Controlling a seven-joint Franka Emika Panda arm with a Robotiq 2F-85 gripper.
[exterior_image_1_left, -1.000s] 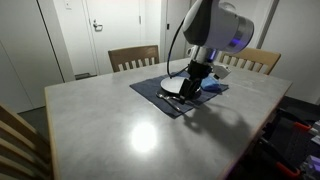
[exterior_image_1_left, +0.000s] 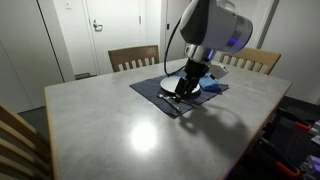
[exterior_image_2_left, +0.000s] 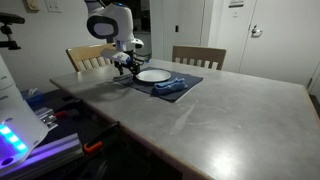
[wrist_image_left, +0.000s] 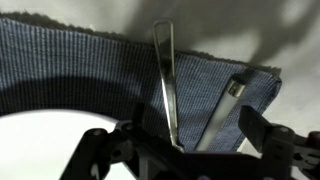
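In the wrist view my gripper stands open, one dark finger at each side of the lower middle. Between them lie the lower ends of two slim utensils on the dark blue cloth mat (wrist_image_left: 80, 70). One is a shiny metal handle (wrist_image_left: 165, 65); the other is a greyish handle (wrist_image_left: 222, 112) nearer the right finger. What their far ends look like is hidden behind the gripper. A white plate (wrist_image_left: 50, 150) fills the lower left. Exterior view 1 has my gripper (exterior_image_1_left: 181, 95) low over the mat, in front of the plate (exterior_image_1_left: 180, 84).
A blue folded cloth (exterior_image_2_left: 170, 86) lies on the mat beside the plate in exterior view 2. Chairs stand around the light grey table (exterior_image_1_left: 100, 125), whose left part is bare. The arm comes in over the right side.
My gripper has moved slightly, at the same height, over the utensils on the mat. The plate, mat and utensils appear unmoved.
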